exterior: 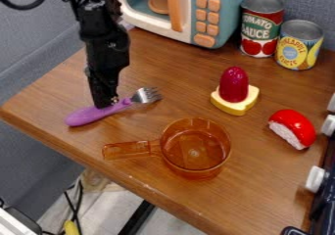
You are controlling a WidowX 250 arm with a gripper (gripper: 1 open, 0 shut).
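My black gripper [105,94] hangs low at the left of the table, right over a fork with a purple handle [89,115] and silver tines [145,95]; the fork is angled up to the right, its middle partly hidden by the fingers. Whether the fingers hold it I cannot tell. An amber transparent pot [195,149] with its handle pointing left lies in front.
A toy microwave [210,14], a tomato can [261,25] and a yellow can [300,44] stand at the back. A red object on a yellow base [234,92] and a red-and-white piece [292,128] lie right. At the front right edge is a black object with white knobs.
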